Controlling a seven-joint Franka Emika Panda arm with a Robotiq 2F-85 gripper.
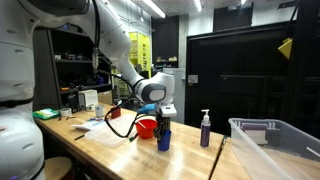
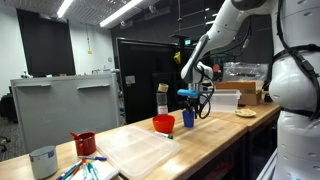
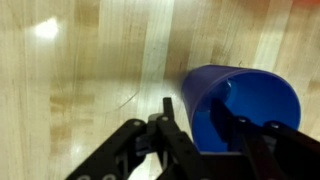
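Observation:
The blue cup [image 1: 164, 143] stands upright on the wooden table, just right of the red bowl [image 1: 146, 128] in exterior view 1. My gripper points down at the cup's rim. In the wrist view its dark fingers are apart, one reaching over the cup's inside and the other outside the wall, with the rim between them. The cup [image 3: 262, 98] looks empty, though the fingers cover part of it. Whether either finger touches the wall cannot be told.
A pump bottle [image 1: 205, 132] stands behind and right of the cup. Further right is a large clear bin [image 1: 265, 145]. Exterior view 2 shows a red pot [image 2: 86, 143], a grey pot [image 2: 43, 160] and markers at the near left. The table's front area in that view also has a clear plastic lid on it.

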